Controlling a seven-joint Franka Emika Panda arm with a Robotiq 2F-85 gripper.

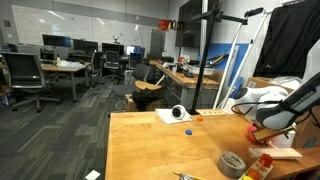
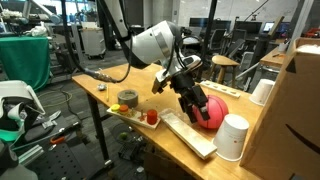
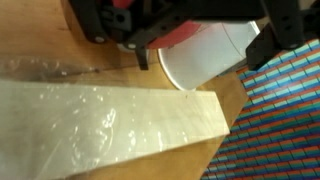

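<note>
My gripper hangs low over the right part of the table, its fingers apart, beside a red round object. In the wrist view the gripper shows a dark finger at left and another at right. A white cup and part of the red object appear between and beyond them. I cannot tell whether either finger touches these. A long pale box lies in front of the fingers. The upside-down white cup stands right of the red object.
A tape roll, a red-capped bottle and small coloured items stand near the front edge. A tall cardboard panel closes off the right side. The table's wooden middle is mostly clear.
</note>
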